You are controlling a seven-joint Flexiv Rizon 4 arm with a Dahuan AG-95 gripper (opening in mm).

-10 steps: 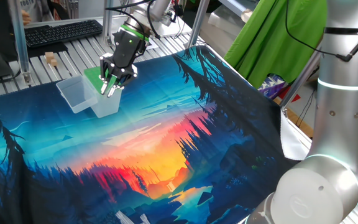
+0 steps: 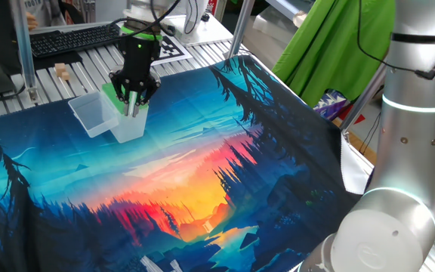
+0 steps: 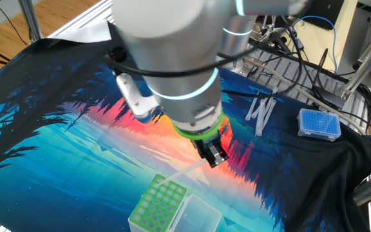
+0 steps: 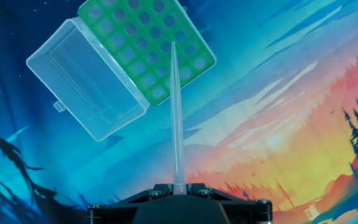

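Observation:
A long, clear pipette tip [image 4: 176, 124] is pinched at its wide end by my gripper, fingers shut on it. The narrow end points toward a box with a green, holed top [image 4: 145, 46] in the wrist view. In exterior view 2 the tip [image 3: 184, 173] slants from my gripper [image 3: 216, 158] to above the green rack [image 3: 154, 207]; whether it touches the rack I cannot tell. The box's clear lid [image 4: 89, 81] hangs open at its side. In exterior view 1 my gripper [image 2: 132, 107] partly hides the box [image 2: 131, 131].
Several loose pipette tips [image 3: 261, 115] lie on the printed cloth [image 3: 89, 161]. A blue-topped box [image 3: 319, 124] stands near the edge. Cloth around the green rack is mostly bare. A keyboard [image 2: 74, 41] and small wooden block [image 2: 62, 72] are beyond the cloth.
My gripper has swung from a leftward slant to nearly upright in exterior view 1, its wrist moving left. Its fingertips stay close to the green-topped box, which has not moved.

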